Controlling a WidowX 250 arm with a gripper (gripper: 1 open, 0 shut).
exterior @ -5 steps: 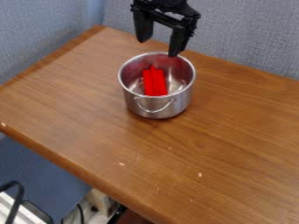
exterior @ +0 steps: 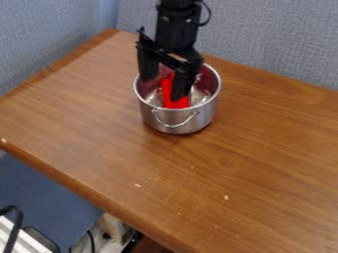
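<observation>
A steel pot [exterior: 177,119] with a thin wire handle stands on the wooden table, holding a red object [exterior: 172,98]. My black gripper [exterior: 166,79] is open and reaches down into the top of the pot, over the red object, partly hiding it. Whether the fingertips touch it I cannot tell.
The wooden table [exterior: 251,188] is clear around the pot. Padded grey-blue walls rise behind and to the left. Beyond the table's lower-left edge are cables and some white items on the floor.
The gripper has moved down from above and behind the pot into its opening, over the red object. The pot appears unmoved.
</observation>
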